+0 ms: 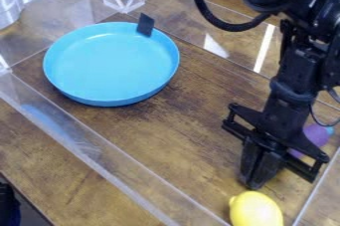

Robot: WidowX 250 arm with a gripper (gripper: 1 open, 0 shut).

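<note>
My black gripper hangs low over the wooden table at the right, its fingertips just above a yellow lemon-like object at the bottom edge. Whether the fingers are open or shut is hard to tell from this angle. A purple object is partly hidden behind the gripper at the right. A blue round plate lies at the upper left.
Clear plastic walls border the work area. A small dark block stands by the plate's back rim. The middle of the wooden table is bare.
</note>
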